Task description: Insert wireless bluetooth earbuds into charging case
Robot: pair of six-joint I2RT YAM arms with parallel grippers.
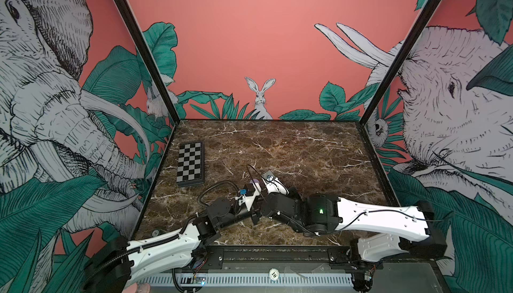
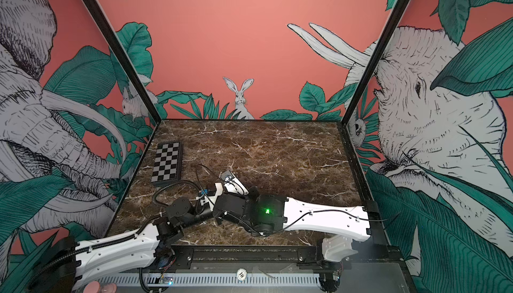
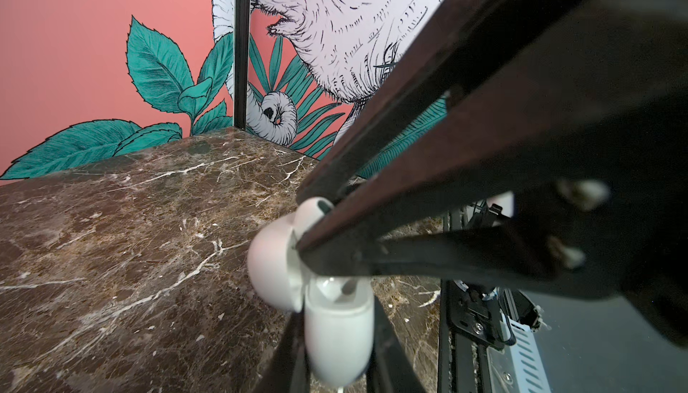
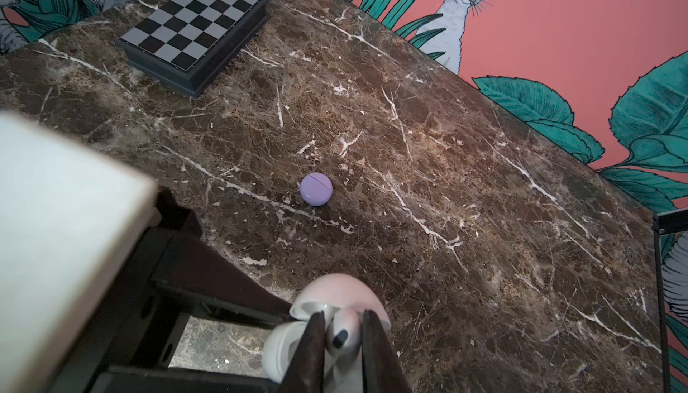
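Note:
A white charging case [image 3: 337, 328] with its lid [image 4: 337, 289] raised is gripped by my left gripper, low over the middle of the table. A white earbud [image 4: 344, 332] with a dark mark sits at the case, between the fingertips of my right gripper, which come down on it from the other side. The right fingers stand close together; whether they press on the earbud or how far it is inside the case is hard to tell. In both top views the two grippers meet, largely hidden by the arms.
A black-and-grey checkerboard box [image 1: 189, 162] lies at the left of the marble table. A small round lilac object [image 4: 316, 188] lies on the marble near the grippers. The back and right of the table are clear.

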